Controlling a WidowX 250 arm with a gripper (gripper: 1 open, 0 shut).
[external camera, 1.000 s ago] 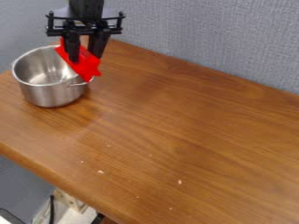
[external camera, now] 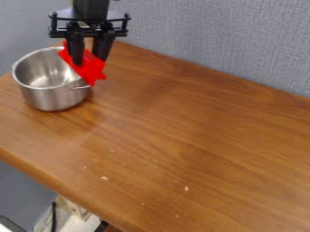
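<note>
My gripper [external camera: 87,47] hangs at the upper left, shut on a red object [external camera: 85,65], which it holds tilted over the right part of a silver metal pot [external camera: 43,91]. The pot stands on the wooden table near its left edge; part of its rim is hidden behind the red object.
The wooden table [external camera: 194,145] is bare across its middle and right. A grey wall [external camera: 218,36] runs behind it. Dark cables lie below the table's edge at the lower left.
The gripper and red object have shifted very slightly; otherwise the views look the same.
</note>
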